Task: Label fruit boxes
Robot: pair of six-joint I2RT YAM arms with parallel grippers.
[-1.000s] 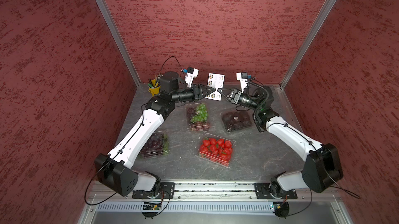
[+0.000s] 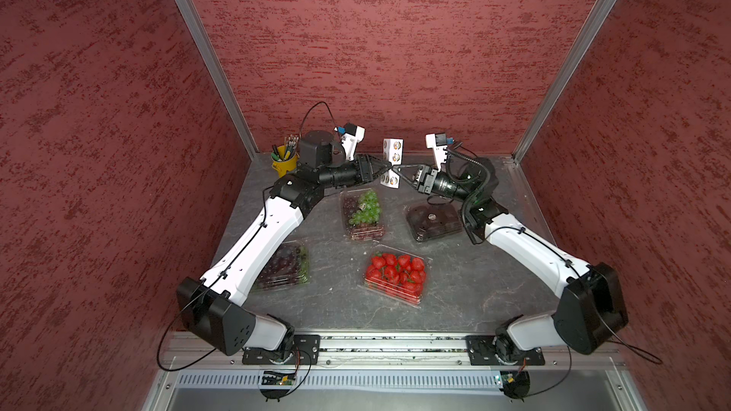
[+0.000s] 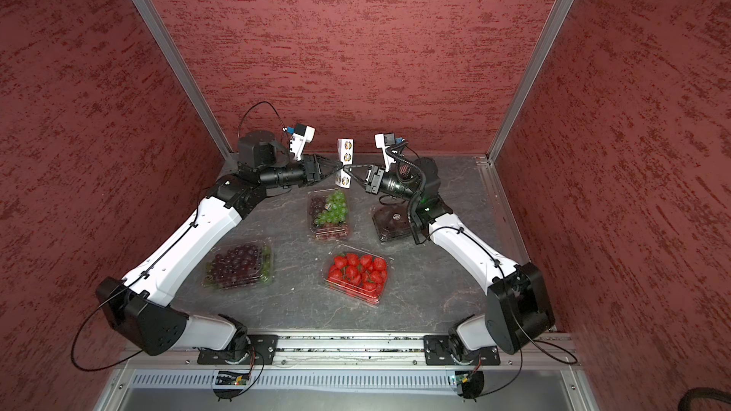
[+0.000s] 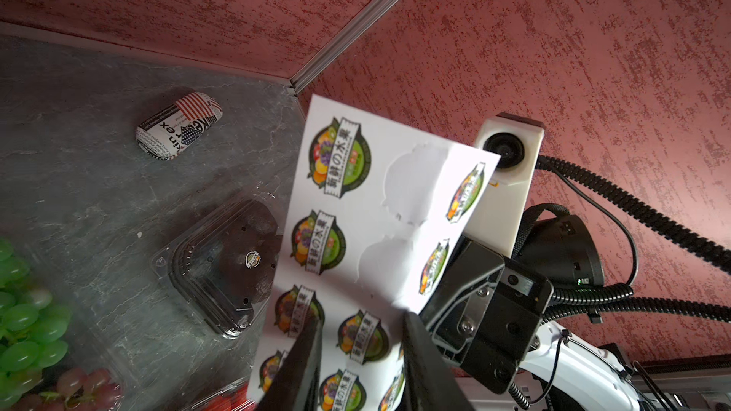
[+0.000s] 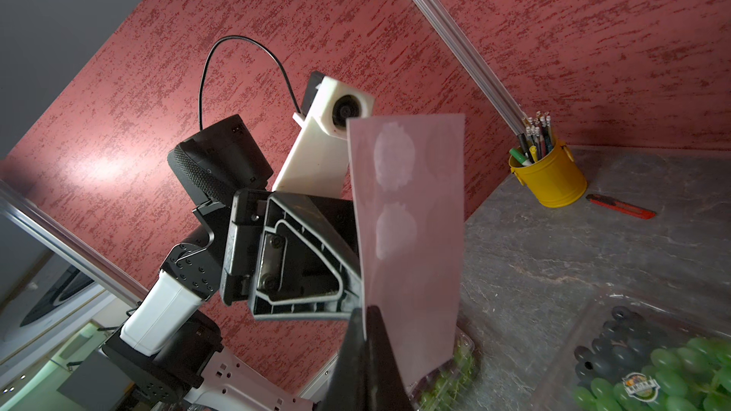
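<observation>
A white label sheet (image 4: 342,258) with round fruit stickers and two blank sticker spots hangs bent between my arms. My left gripper has its fingers apart, one on each side of the sheet's lower part. On the sheet's edge, my right gripper is shut, the thin paper running between its fingertips. Below stand a box of mixed grapes (image 3: 329,213) and a dark lidded box (image 3: 391,222), each bearing a round label. Nearer lie a tomato box (image 3: 358,275) and a dark grape box (image 3: 240,264); no label shows on either.
A yellow pencil bucket (image 5: 554,176) stands at the back left, with a red cutter (image 5: 620,206) beside it. A printed oblong object lies at the back right. The front right of the table is clear.
My right gripper has moved left, up to the left gripper's tips. The sheet has turned and looks narrower from above. The left arm has hardly moved; the boxes are unchanged.
</observation>
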